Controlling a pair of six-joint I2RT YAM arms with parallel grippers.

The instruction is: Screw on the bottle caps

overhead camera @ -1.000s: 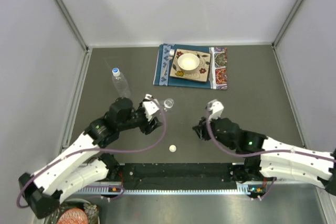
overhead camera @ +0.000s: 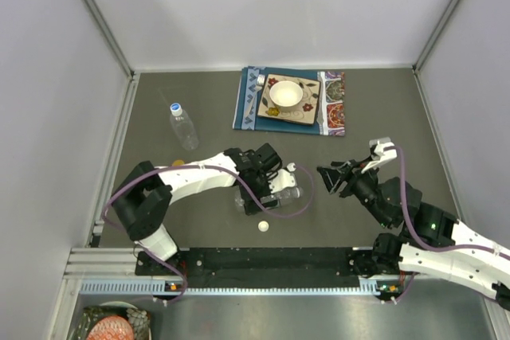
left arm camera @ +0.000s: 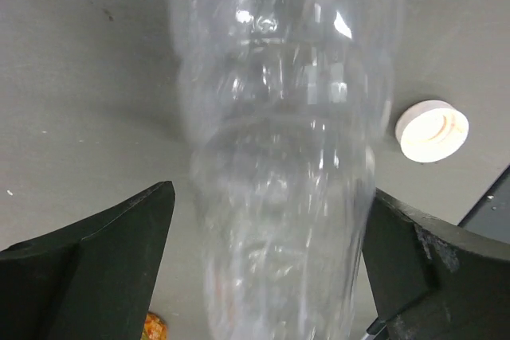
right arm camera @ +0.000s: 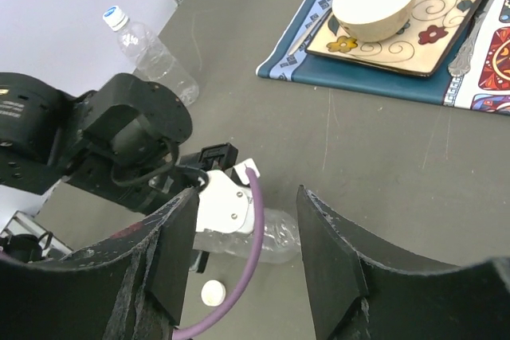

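A clear plastic bottle (overhead camera: pixel 288 195) lies on its side under my left gripper (overhead camera: pixel 259 201), whose open fingers (left arm camera: pixel 88 268) sit either side of it in the left wrist view, blurring through the plastic. A white cap (overhead camera: pixel 263 226) lies on the table just in front of it, also at right of the left wrist view (left arm camera: pixel 431 130). A second bottle (overhead camera: pixel 182 127) with a blue-topped cap stands at back left. My right gripper (overhead camera: pixel 335 177) is raised to the right, fingers apart with nothing between them.
A placemat (overhead camera: pixel 332 105) with a square plate (overhead camera: pixel 300 115), bowl (overhead camera: pixel 285 93) and cutlery lies at the back centre. An orange object (overhead camera: pixel 178 162) is partly hidden behind the left arm. The table is clear at the right rear.
My left gripper has moved right and down over the bottle, now lying across the table nearer the front. The right gripper has moved right and back, away from the centre.
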